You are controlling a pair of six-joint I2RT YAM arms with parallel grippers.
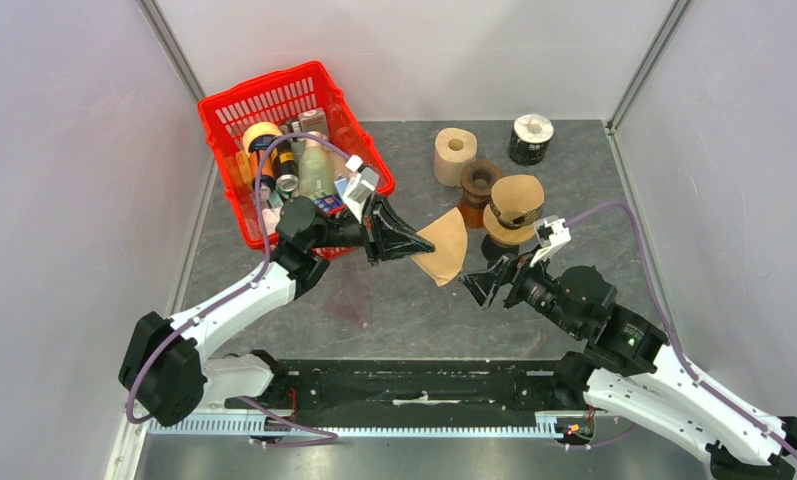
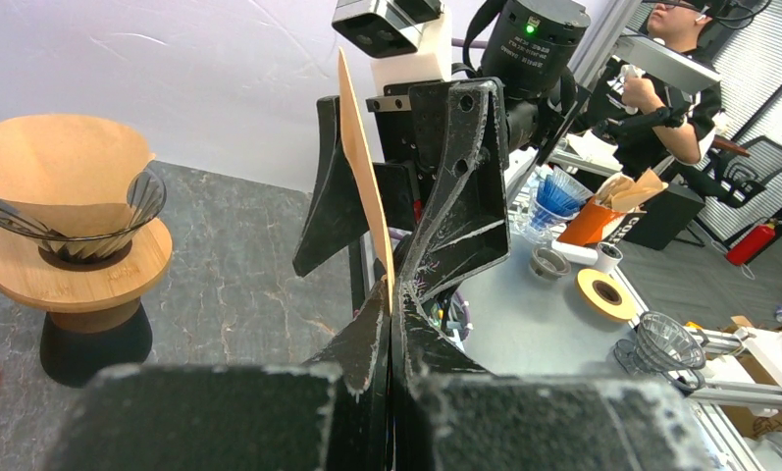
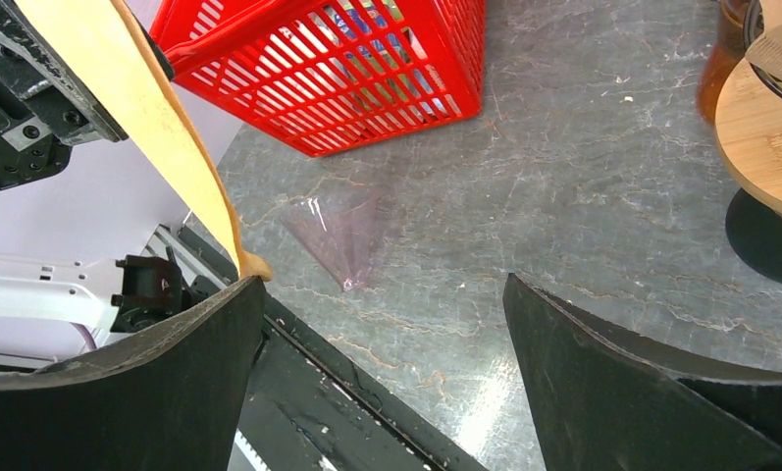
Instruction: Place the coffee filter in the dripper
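A tan paper coffee filter (image 1: pixel 442 248) is pinched by its narrow end in my left gripper (image 1: pixel 426 247), its wide edge pointing right. In the left wrist view the filter (image 2: pixel 363 172) stands edge-on, a thin sheet rising from the shut fingertips. Close to its far edge is my right gripper (image 1: pixel 476 291), its fingers apart. The right wrist view shows the filter (image 3: pixel 161 108) by the left finger's tip, and bare counter between the fingers. The wire dripper (image 2: pixel 92 240) rests on a round wooden stand (image 2: pixel 82 270); tan paper sits inside it.
A full red basket (image 1: pixel 369 150) stands at the back left. Behind the dripper are a brown-paper roll (image 1: pixel 455 155), an amber vessel (image 1: pixel 480 185) and a dark canister (image 1: pixel 530 138). Clear plastic film (image 1: pixel 350 302) lies on the otherwise open front counter (image 1: pixel 404 325).
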